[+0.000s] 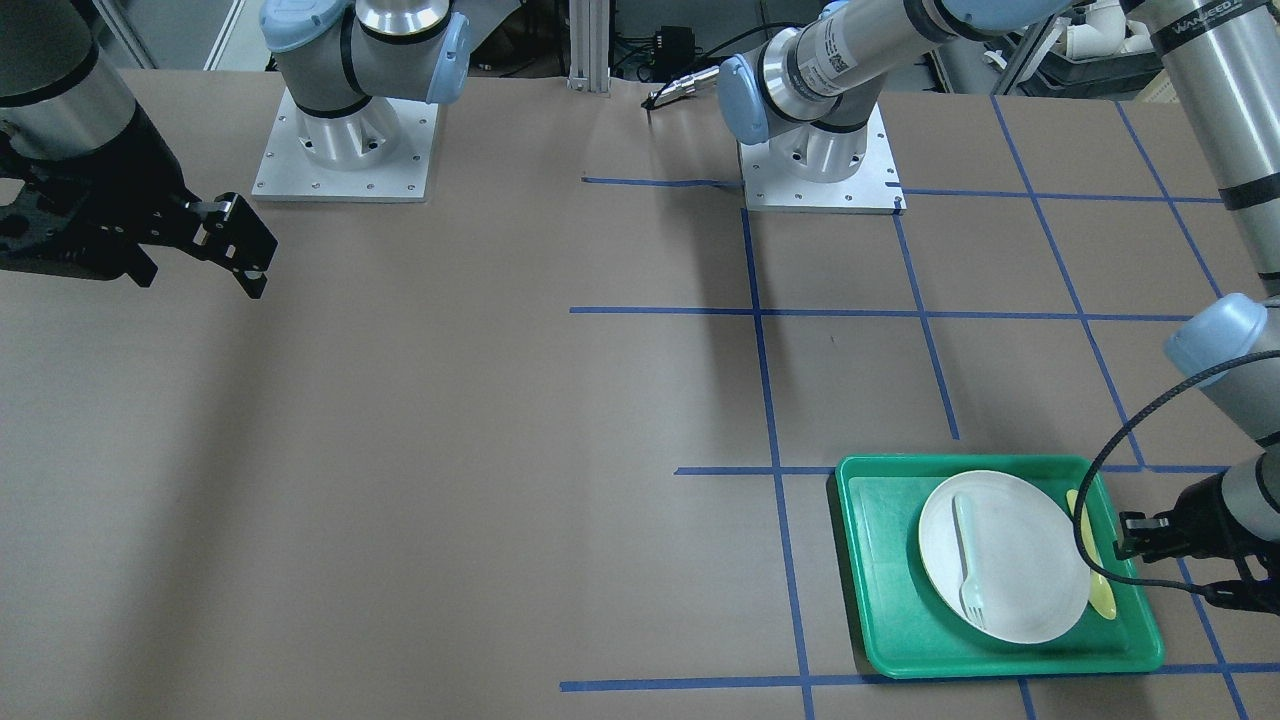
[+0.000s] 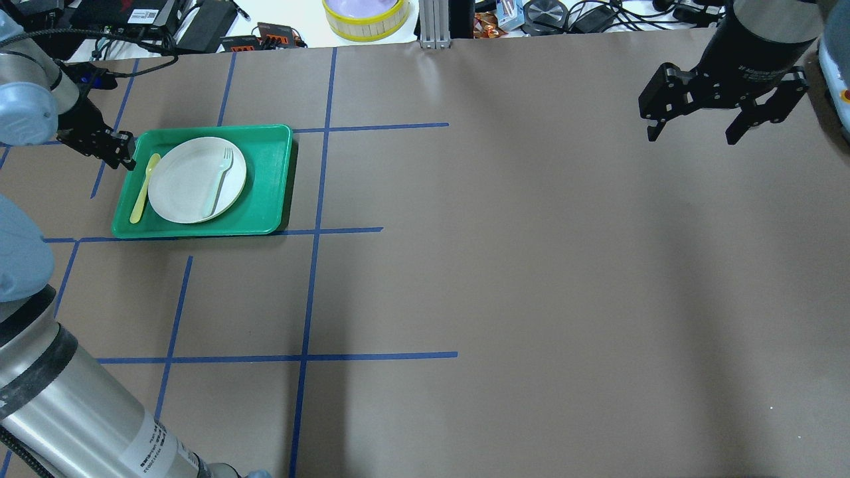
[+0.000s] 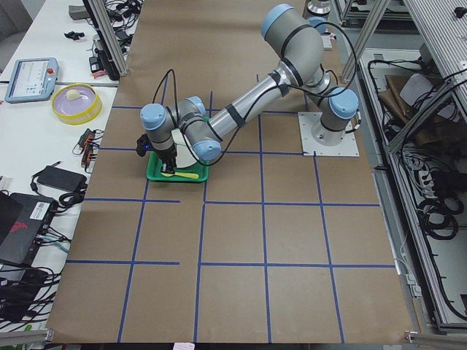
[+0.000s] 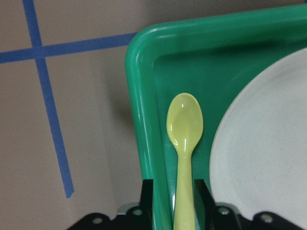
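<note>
A green tray (image 1: 876,624) holds a white plate (image 2: 183,187) with a pale fork (image 2: 219,179) on it. Along the tray's edge beside the plate lies a yellow spoon (image 4: 184,129), also seen in the top view. My gripper hangs over that edge, its fingers apart on either side of the spoon's handle as seen from the wrist, holding nothing; in the top view it sits just outside the tray's rim.
Another arm's black gripper (image 2: 721,107) hangs at the opposite side of the table. The taped table (image 2: 518,263) is clear between. Arm bases stand at the back in the front view.
</note>
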